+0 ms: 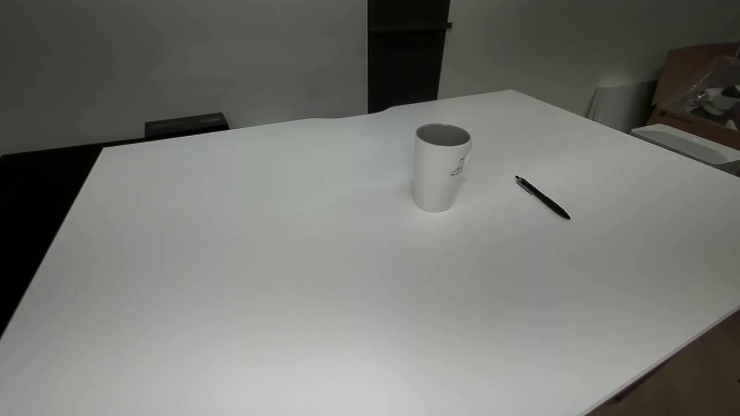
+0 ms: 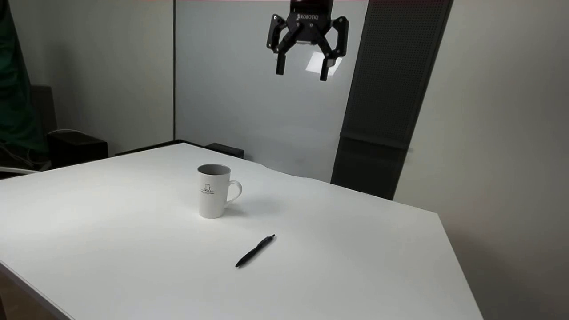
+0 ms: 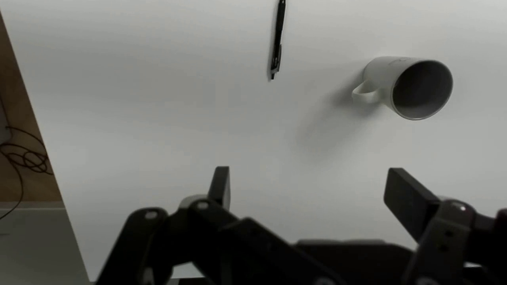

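A white mug (image 1: pixel 434 178) with a grey inside and a small dark drawing stands upright on the white table. Its handle points right in exterior view 2, where the mug (image 2: pixel 212 196) is behind and left of a black pen (image 2: pixel 255 251) lying flat. High above the far part of the table hangs my gripper (image 2: pixel 302 74), open and empty, fingers pointing down. Seen from the wrist, the pen (image 3: pixel 277 40) is at the top middle and the mug (image 3: pixel 380 78) at upper right, both well beyond the fingertips (image 3: pixel 220 186). Exterior view 1 shows the pen (image 1: pixel 543 197) too, but no gripper.
Apart from mug and pen, the table (image 1: pixel 229 263) is bare, with wide free room around both. A dark upright panel (image 2: pixel 392 96) stands behind the table's far edge. Cables (image 3: pixel 28 159) lie on the floor past the table edge.
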